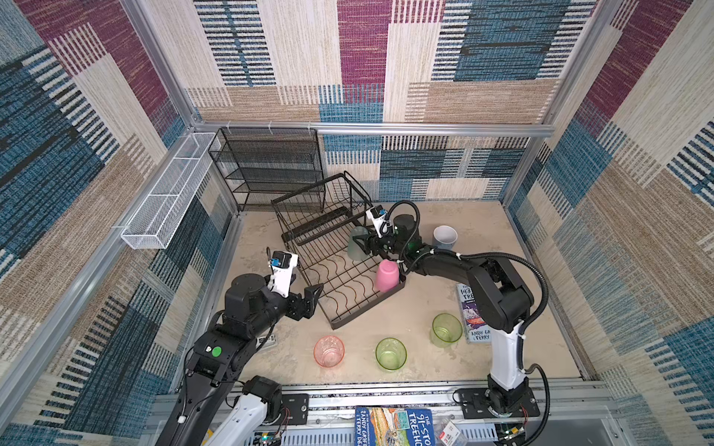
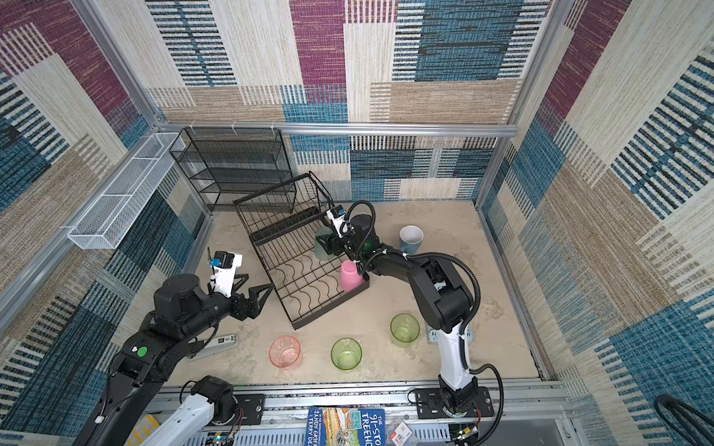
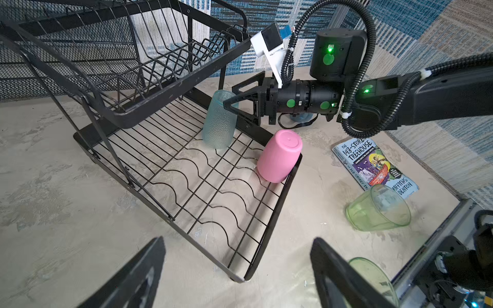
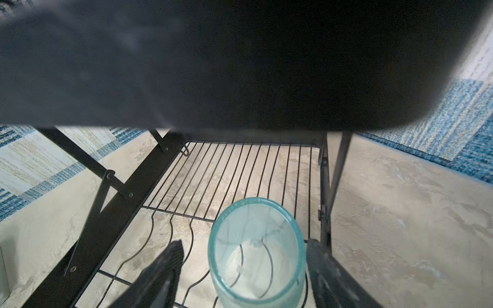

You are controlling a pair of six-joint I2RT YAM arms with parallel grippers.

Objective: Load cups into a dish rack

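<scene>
A teal glass [image 4: 255,256] stands on the lower tier of the black dish rack [image 3: 220,256], beside an upside-down pink cup [image 3: 277,156]. My right gripper is at the teal glass, its fingers apart on either side of the rim. My left gripper is open and empty, left of the rack's near end. A pink clear glass [image 1: 328,351], a green glass [image 1: 390,354] and another green glass [image 3: 378,208] stand on the table in front; a white-rimmed cup [image 2: 411,238] stands right of the rack.
A book [image 3: 369,164] lies on the right side of the table. A black mesh shelf [image 1: 264,148] stands at the back left, and a white wire basket [image 1: 167,193] hangs on the left rail. The table left of the rack is largely clear.
</scene>
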